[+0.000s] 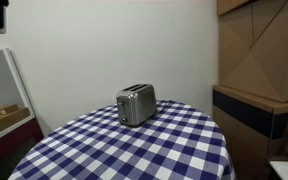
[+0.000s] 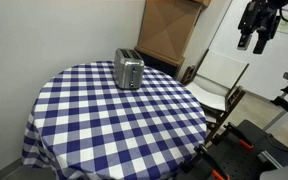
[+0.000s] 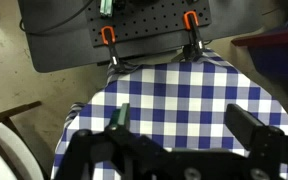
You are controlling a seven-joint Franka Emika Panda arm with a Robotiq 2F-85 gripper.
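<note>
A silver two-slot toaster (image 1: 136, 107) stands upright on the round table with a blue-and-white checked cloth (image 1: 174, 155). From the other side, the toaster (image 2: 128, 70) sits near the cloth's far edge. My gripper (image 2: 251, 46) hangs high at the right, well away from the toaster and beyond the table's edge. In the wrist view, the gripper has its dark fingers wide apart, with only checked cloth (image 3: 174, 95) showing between and below them. The toaster does not appear in that view.
A dark mounting plate (image 3: 149, 35) with two orange-handled clamps borders the table. A white chair (image 2: 219, 75) stands beside the table, and a wooden cabinet (image 1: 262, 50) rises behind it. Most of the cloth is clear.
</note>
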